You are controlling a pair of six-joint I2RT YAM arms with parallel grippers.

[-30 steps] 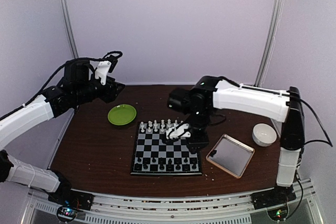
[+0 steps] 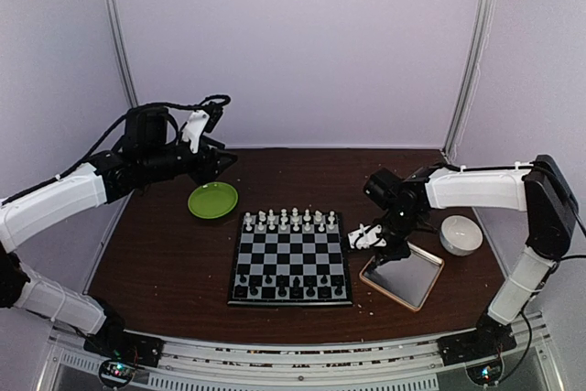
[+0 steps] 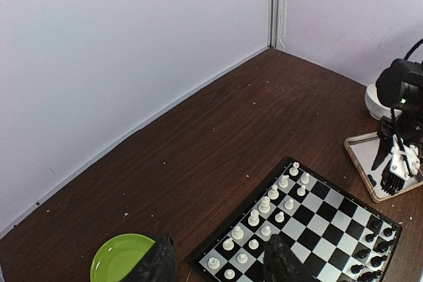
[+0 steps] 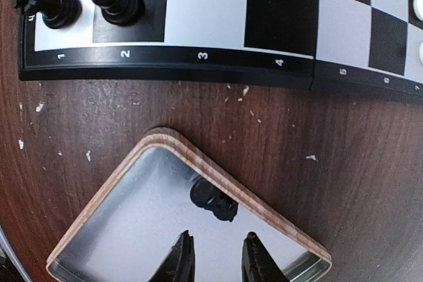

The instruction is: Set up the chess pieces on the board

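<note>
The chessboard lies in the middle of the table, with white pieces along its far side and black pieces along its near side. One black piece lies on its side in the metal tray, close against the rim. My right gripper is over the tray, fingers apart, with the black piece just beyond their tips and nothing between them. High over the far left of the table, my left gripper stands open and empty, well clear of the board.
A green plate is to the left of the board. A white bowl stands behind the tray at the right. The table's far middle is bare.
From above the board, my right arm has swung right to the tray and come lower, toward the lying black piece. The left gripper has drifted slightly right. The board is unmoved.
</note>
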